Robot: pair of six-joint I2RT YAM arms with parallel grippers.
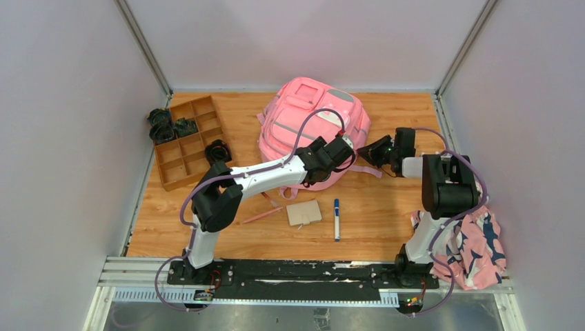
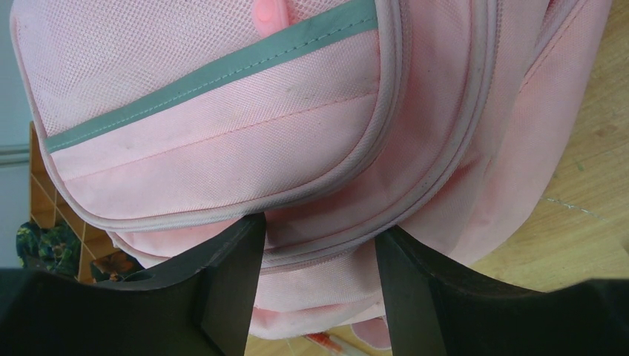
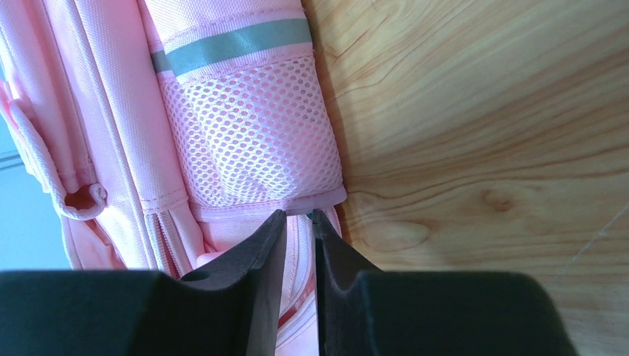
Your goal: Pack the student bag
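Note:
The pink student bag [image 1: 290, 131] lies on the table, turned at an angle and seemingly closed. Over its front part hangs my left gripper; its fingers stand apart, and the bag's seam runs across the gap behind them. Whether they touch the cloth I cannot tell. At the bag's right side is my right gripper, open by a narrow gap, its tips at the lower hem of the mesh side pocket [image 3: 259, 133]. A notebook [image 1: 304, 212], a blue-and-white marker [image 1: 336, 221] and a pink pencil-like stick [image 1: 263, 215] lie in front of the bag.
On the left, a wooden compartment box [image 1: 172, 165] has dark items at its rim and a black coil [image 1: 218, 152] near its right edge. Patterned pink cloth [image 1: 476, 248] lies beside the right arm's base. The table's back right is clear.

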